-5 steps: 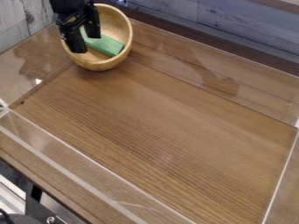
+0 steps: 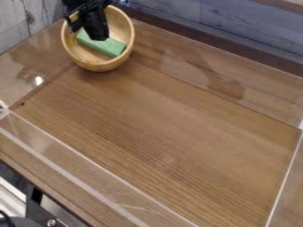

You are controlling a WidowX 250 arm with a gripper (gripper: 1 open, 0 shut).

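Observation:
At the top left of the camera view, a wooden bowl (image 2: pixel 116 55) holds a green block (image 2: pixel 106 44). My black gripper (image 2: pixel 101 34) reaches in from the top edge over the bowl's left part, just above the block. Its fingers are small and dark here, and I see nothing clearly held between them.
The wide wooden table (image 2: pixel 178 142) is clear in the middle and on the right. A grey wall runs along the back and left. A dark object (image 2: pixel 12 222) shows at the bottom-left corner.
My gripper has moved up and back from the bowl's left side toward the top edge. The green block remains in the bowl.

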